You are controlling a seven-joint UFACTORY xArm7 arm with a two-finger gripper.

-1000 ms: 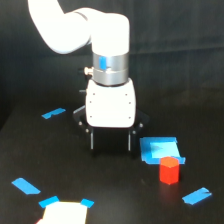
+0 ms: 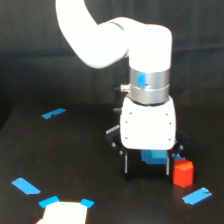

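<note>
My gripper (image 2: 147, 168) is low over the dark table, its fingers spread wide apart and nothing visible between them. A small red block (image 2: 183, 173) rests right beside the right-hand finger, outside the fingers. Whether finger and block touch I cannot tell. Behind the gripper lies a blue patch (image 2: 155, 157), largely hidden by the white gripper body.
Blue tape strips mark the table: one at the right (image 2: 197, 196), one at the left (image 2: 26, 186) and one farther back (image 2: 53, 113). A pale object (image 2: 65, 213) stands at the bottom left edge. The table's left middle is clear.
The arm has moved right and down, so the gripper now covers much of the blue patch. The red block sits slightly farther right than before.
</note>
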